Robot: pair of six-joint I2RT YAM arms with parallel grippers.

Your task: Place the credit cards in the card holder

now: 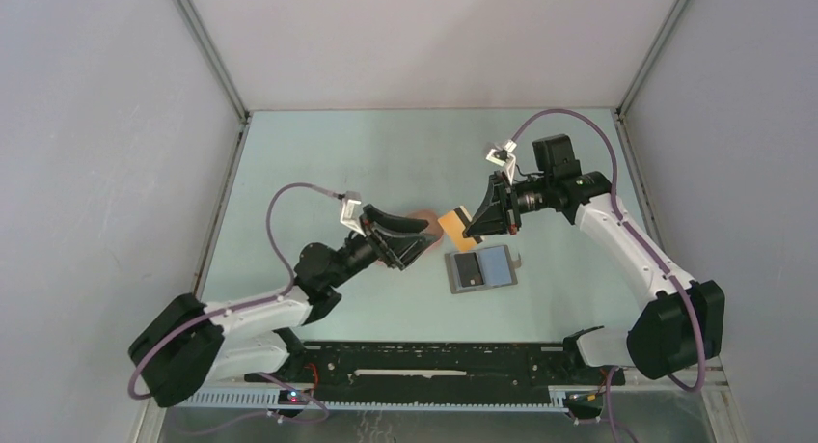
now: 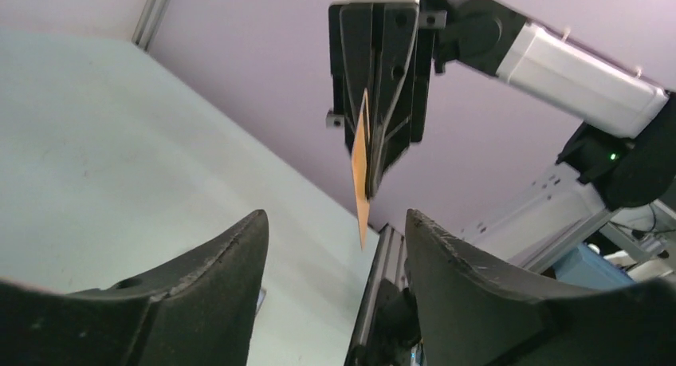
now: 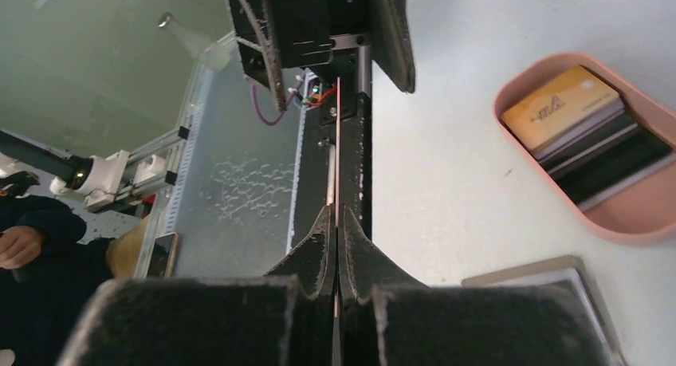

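Observation:
An orange card (image 1: 455,229) is pinched in my right gripper (image 1: 482,229), raised over the table; it appears edge-on as a thin strip between the shut fingers, and upright in the left wrist view (image 2: 359,163). My left gripper (image 1: 417,238) hangs to the card's left, open and empty, its fingers facing the card. The grey card holder (image 1: 497,267) lies open below the card. The pink tray (image 3: 626,232) holds orange and dark card packs (image 3: 558,111); from above it is mostly hidden by the left gripper.
The tabletop (image 1: 338,153) is clear at the back and sides, within walls and rails. Each arm reaches in from its own front corner. A person (image 3: 32,254) sits beyond the rig in the right wrist view.

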